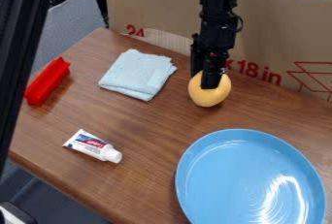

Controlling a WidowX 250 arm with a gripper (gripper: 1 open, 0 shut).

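My black gripper (208, 73) reaches down from the top centre, shut on a round yellow object (212, 94) at the back of the wooden table, right of a folded light blue cloth (135, 73). The fingers cover the upper middle part of the yellow object. A large blue plate (249, 179) lies in front of it, at the lower right.
A red object (49, 79) lies at the table's left edge, and a toothpaste tube (93, 146) at the front left. A cardboard sheet (155, 10) stands along the back. The middle of the table (155, 121) is clear.
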